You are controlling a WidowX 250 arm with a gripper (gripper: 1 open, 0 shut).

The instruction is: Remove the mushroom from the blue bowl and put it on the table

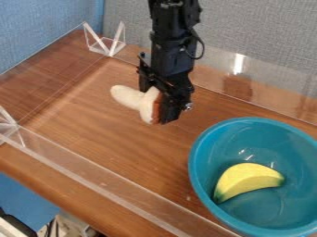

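Observation:
My gripper [158, 100] is shut on the mushroom, left of the bowl over the wooden table [106, 130]. The toy mushroom [128, 95] lies sideways in the grip, its pale stem pointing left and the orange-brown edge of its cap against the black fingers. Whether its underside touches the tabletop cannot be made out. At the lower right stands the blue bowl [202, 165], holding only a yellow banana [247, 180].
Clear low walls edge the table, with one white triangular bracket [106, 42] at the back left and another [7, 128] at the left. Bare wood surrounds the held mushroom, between the brackets and the bowl.

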